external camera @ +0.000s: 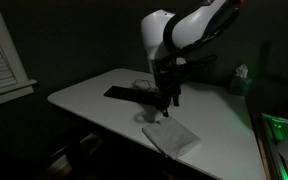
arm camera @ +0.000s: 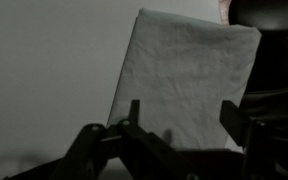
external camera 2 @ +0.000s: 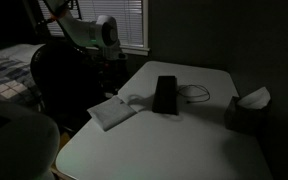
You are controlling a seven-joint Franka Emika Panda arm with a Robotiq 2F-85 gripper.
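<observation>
A folded, light-coloured cloth (external camera: 171, 137) lies flat near the table's edge. In the wrist view the same cloth (arm camera: 184, 70) fills the middle, its near part hidden behind my gripper. The two fingers stand apart, with no object gripped between them. From the first exterior view, my gripper (external camera: 166, 108) hangs just above the cloth's far edge. The second exterior view shows the cloth (external camera 2: 112, 112) at the left table edge, with the dark gripper hard to make out there.
A long black object (external camera 2: 165, 95) lies on the white table (external camera 2: 184, 145), with a thin cable (external camera 2: 194, 94) beside it. A tissue box (external camera 2: 247, 112) stands at the opposite side. The long black object lies between the cloth and that box.
</observation>
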